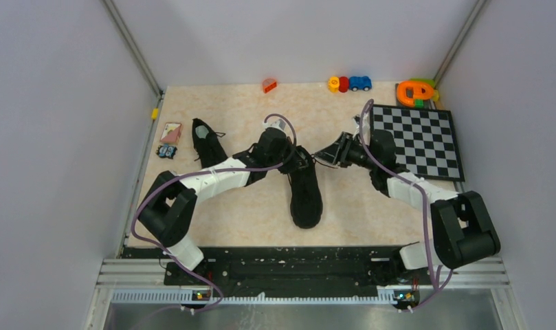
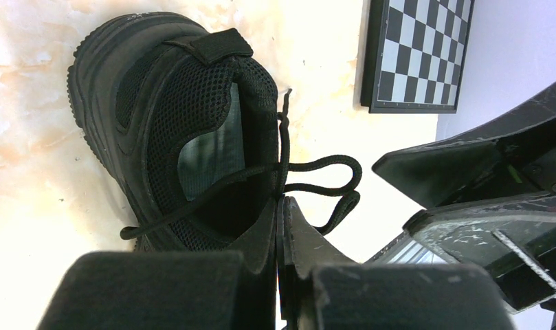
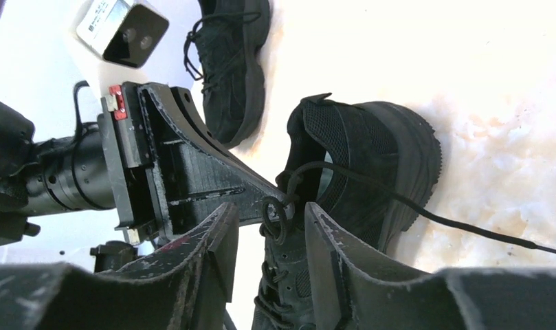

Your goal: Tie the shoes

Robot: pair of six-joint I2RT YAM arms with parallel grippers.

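A black shoe lies at the table's centre, its heel collar and laces seen close in the left wrist view. My left gripper is shut on a black lace that rises from between its fingertips beside the collar. In the right wrist view my right gripper stands part open over the shoe, with a small lace loop visible between and behind its fingers; whether it touches them I cannot tell. A second black shoe lies at the left.
A checkerboard lies at the right, toys along the back edge, small boxes at the far left. The table is clear in front of and behind the centre shoe.
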